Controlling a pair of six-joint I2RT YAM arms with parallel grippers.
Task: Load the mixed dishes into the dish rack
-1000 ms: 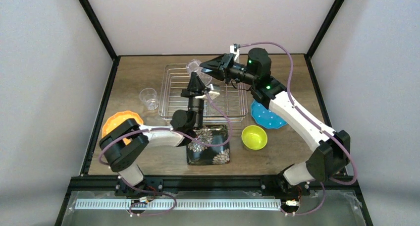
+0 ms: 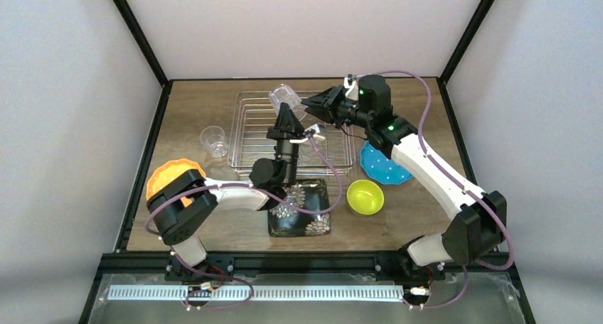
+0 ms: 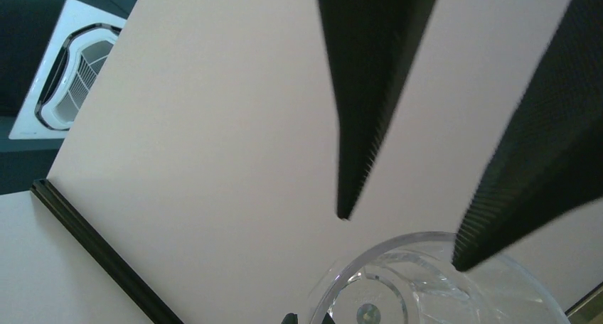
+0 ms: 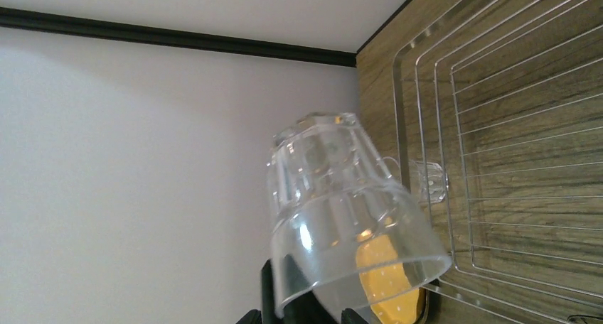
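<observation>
A clear cup is held in the air over the wire dish rack by my left gripper, shut on its rim; in the left wrist view a finger overlaps the cup. The right wrist view shows the cup tilted bottom-up, with a dark finger at its rim and the rack behind. My right gripper is open just beside the cup, at its right.
A second clear glass stands left of the rack. An orange plate, black patterned tray, green bowl and blue plate lie on the wooden table.
My left gripper and the cup have moved slightly right. The right gripper has shifted right and down in the top view.
</observation>
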